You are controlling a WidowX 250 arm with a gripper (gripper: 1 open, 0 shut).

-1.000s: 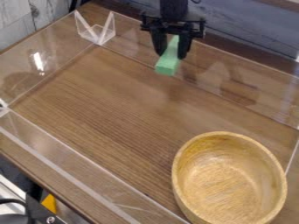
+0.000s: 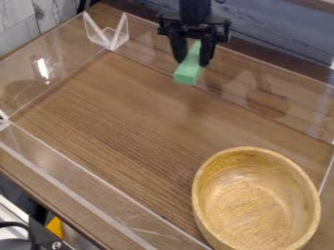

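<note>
At the top centre of the camera view, my gripper (image 2: pixel 193 43) is shut on a green object (image 2: pixel 189 68), which hangs tilted below the dark fingers. Whether it touches the wooden table (image 2: pixel 124 127) under it I cannot tell.
A large tan bowl (image 2: pixel 256 200) sits at the lower right. A clear V-shaped plastic piece (image 2: pixel 109 31) is at the back left. The middle of the table is clear. Low walls run along the back.
Nothing visibly differs from a second ago.
</note>
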